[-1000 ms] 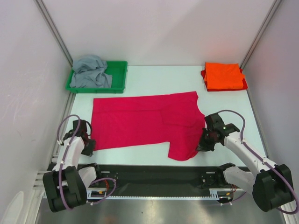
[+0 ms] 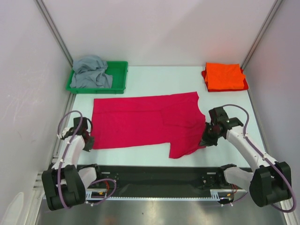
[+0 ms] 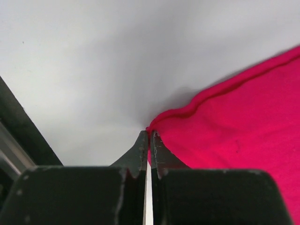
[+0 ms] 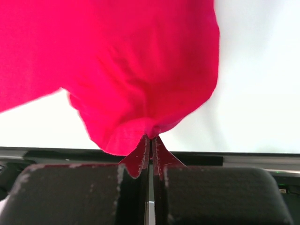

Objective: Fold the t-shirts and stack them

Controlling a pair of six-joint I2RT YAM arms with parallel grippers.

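Note:
A red t-shirt (image 2: 136, 122) lies across the white table, folded lengthwise, with a sleeve part bunched at its right end. At its near left corner my left gripper is shut on the fabric. The cloth edge runs from those fingertips up to the right in the left wrist view. My right gripper is shut on the shirt near its right front side, where the cloth gathers into creases. In the top view a grey cloth (image 2: 91, 72) lies crumpled in a green bin (image 2: 120, 77), and an orange folded shirt (image 2: 224, 76) rests on a red one (image 2: 246, 84).
The dark front rail (image 2: 154, 173) runs along the table's near edge, close to both grippers. Bare white table (image 2: 161, 79) shows behind the shirt, between the bin and the stack. Walls close in on the left and right sides.
More recently, the right gripper moved slightly away from the front edge and right, drawing the held cloth along.

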